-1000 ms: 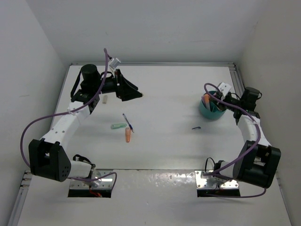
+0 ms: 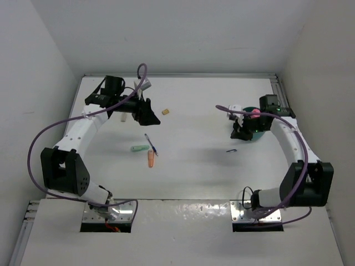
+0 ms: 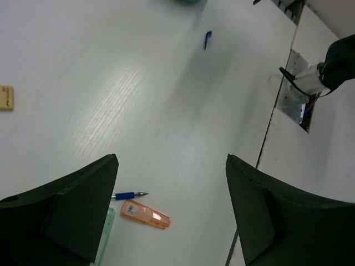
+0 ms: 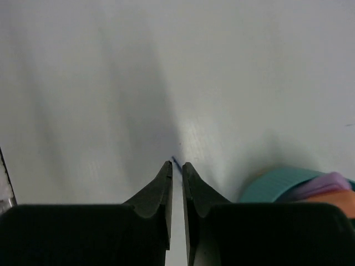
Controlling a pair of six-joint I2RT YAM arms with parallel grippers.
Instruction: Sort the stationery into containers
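Note:
My left gripper (image 2: 145, 113) hangs over the left half of the table, its fingers apart in the left wrist view. Below it lie an orange highlighter (image 3: 145, 214), a blue pen (image 3: 125, 195), a green highlighter (image 2: 139, 148) and a yellow eraser (image 3: 5, 97). My right gripper is almost shut, its fingertips close together with a narrow gap between, in front of the teal bowl (image 4: 267, 185) holding pink and orange items. A small dark blue item (image 2: 231, 150) lies on the table near it, partly behind the fingertips in the right wrist view.
A pale item (image 2: 123, 117) lies at the left back, partly under the left arm. The middle and front of the table are mostly clear. The white table's front edge (image 2: 177, 198) runs between the arm bases.
My right gripper has moved left and toward the front, off the top of the bowl. My left gripper has shifted slightly toward the front.

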